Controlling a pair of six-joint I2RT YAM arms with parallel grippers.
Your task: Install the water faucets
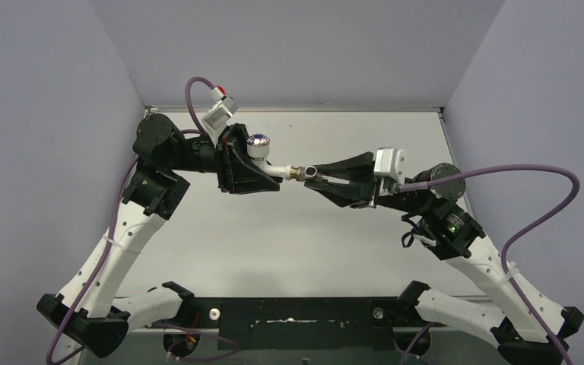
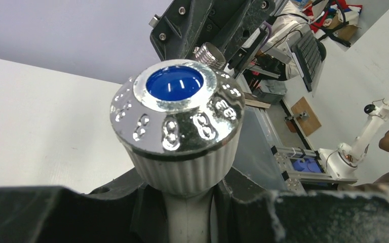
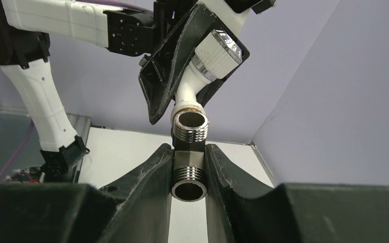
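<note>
A white faucet valve (image 1: 258,146) with a chrome, blue-centred knob (image 2: 174,109) is held at its neck by my left gripper, shut on it. Its white elbow (image 1: 277,171) points right and meets a threaded metal tee fitting (image 1: 311,173). Around the tee, my right gripper is shut, one finger on each side. In the right wrist view one threaded opening of the tee faces up near the elbow and another faces the camera between the fingers. The valve and tee line up end to end; how deep the thread sits cannot be told.
Below the grippers the white table (image 1: 274,251) is bare. A black panel (image 1: 296,323) runs along the front edge. Grey walls (image 1: 38,114) enclose the sides and back. A purple cable (image 1: 532,167) loops out beside the right arm.
</note>
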